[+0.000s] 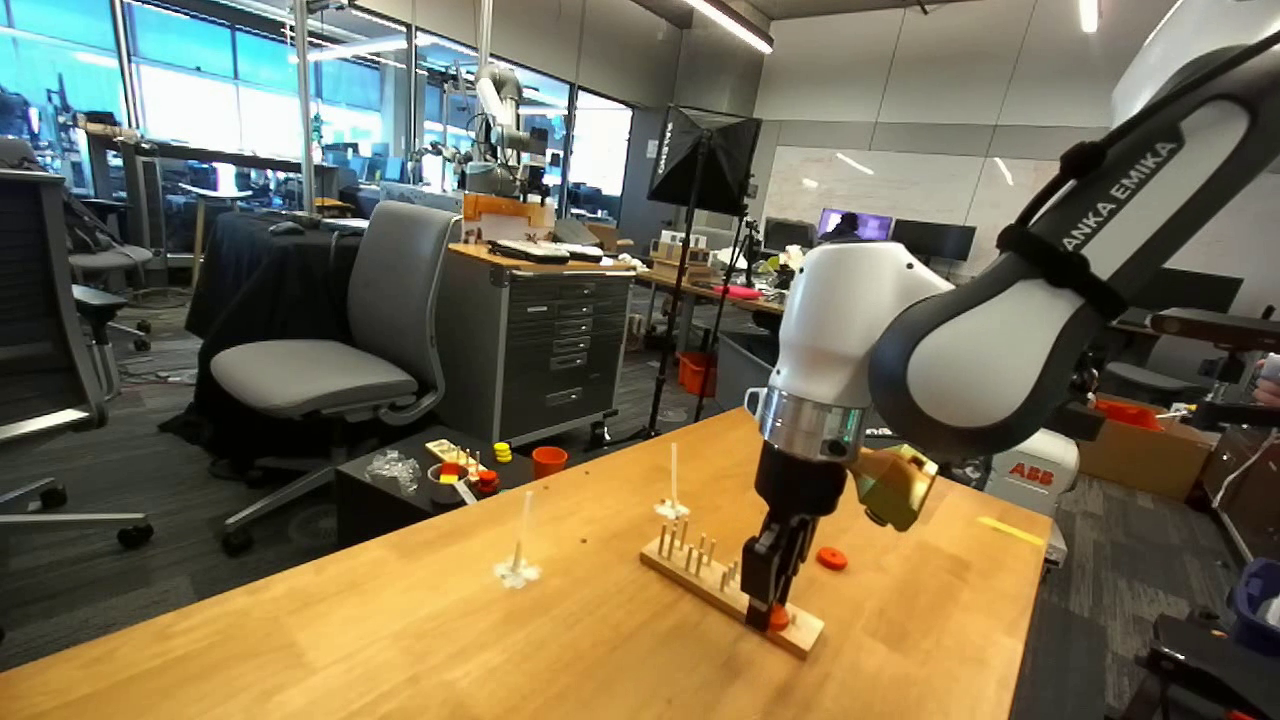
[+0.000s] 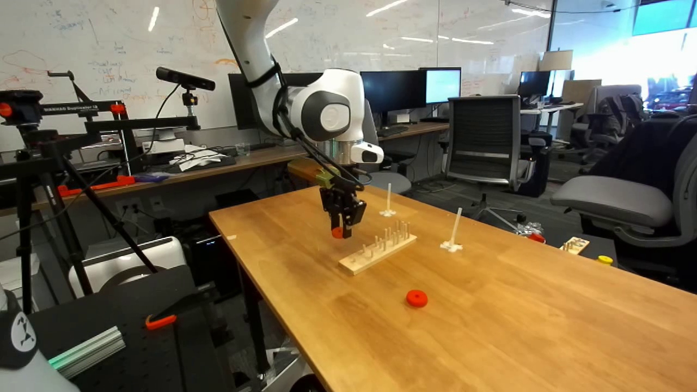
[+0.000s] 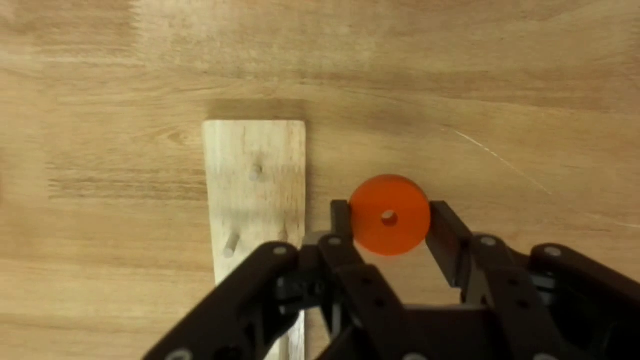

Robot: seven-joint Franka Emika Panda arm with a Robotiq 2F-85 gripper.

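My gripper is shut on an orange-red disc (image 3: 375,231) with a small centre hole, one finger at either side. In the wrist view, the disc appears just right of the wooden peg board (image 3: 282,156), not over its pegs. The first exterior view has the held disc (image 1: 779,619) overlapping the board's near end (image 1: 806,632). From the other side, my gripper (image 2: 341,232) stands beyond the board (image 2: 358,262). A second red disc (image 2: 416,298) lies flat on the table, apart from the board, on its opposite side.
Two thin white posts on splayed bases, one (image 1: 523,540) farther left and one (image 1: 674,484) beyond the board, rise from the table (image 1: 396,600). The board's far end carries several taller pegs. Much of the tabletop left of the board is bare.
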